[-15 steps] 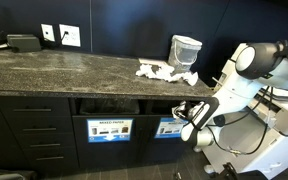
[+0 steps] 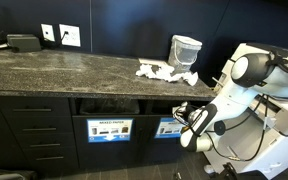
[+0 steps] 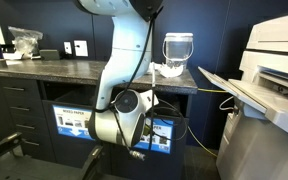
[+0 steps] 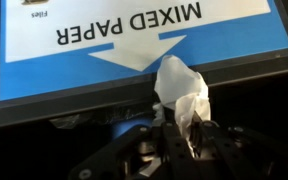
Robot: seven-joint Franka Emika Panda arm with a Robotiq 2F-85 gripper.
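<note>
White crumpled paper (image 4: 182, 90) is pinched in my gripper, shut on it, in the wrist view. Its upper part sticks out past the fingers, in front of a blue and white sign. Beyond it is a blue and white sign (image 4: 134, 35) reading "MIXED PAPER", upside down here, with a white arrow. Exterior view 1 has my wrist (image 2: 196, 130) low in front of the counter, beside the right-hand bin sign (image 2: 170, 127). The fingers are too small there to make out. In exterior view 2 my arm (image 3: 122, 115) covers much of the bin front.
More crumpled white paper (image 2: 166, 73) lies on the dark countertop (image 2: 74, 75), near a clear tub (image 2: 185, 50). Left of it stands another labelled bin (image 2: 109, 128). A pale panel (image 3: 269, 100) rises to the right of the arm.
My arm has shifted slightly, its upper part coming a little lower. The counter, paper pile and bins look the same.
</note>
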